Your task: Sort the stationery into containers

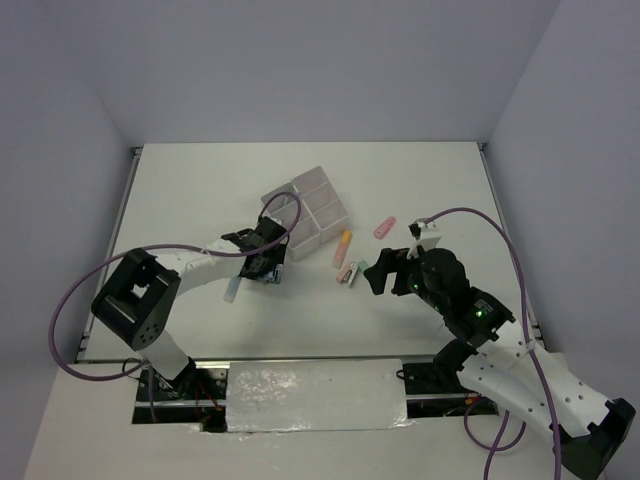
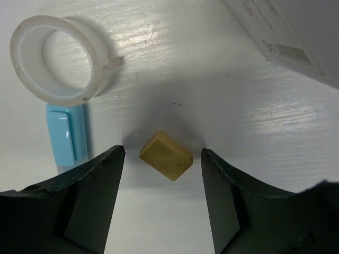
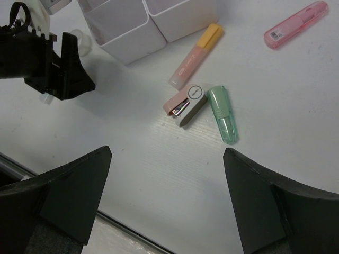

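A small tan block (image 2: 166, 155) lies on the table between the fingertips of my left gripper, which stands part open with gaps on both sides of the block. Up and left of it in the left wrist view are a roll of clear tape (image 2: 95, 63) and a light-blue capped marker (image 2: 67, 135). My right gripper is wide open and empty above the table. Ahead of it lie a pink-and-white stapler (image 3: 192, 103), a green highlighter (image 3: 222, 114), an orange-capped highlighter (image 3: 197, 55) and a pink one (image 3: 296, 24).
The white divided container (image 1: 322, 205) stands at the middle back, just beyond the left gripper. One white side of a box (image 2: 296, 45) fills the upper right of the left wrist view. Open table lies at the front middle and back left.
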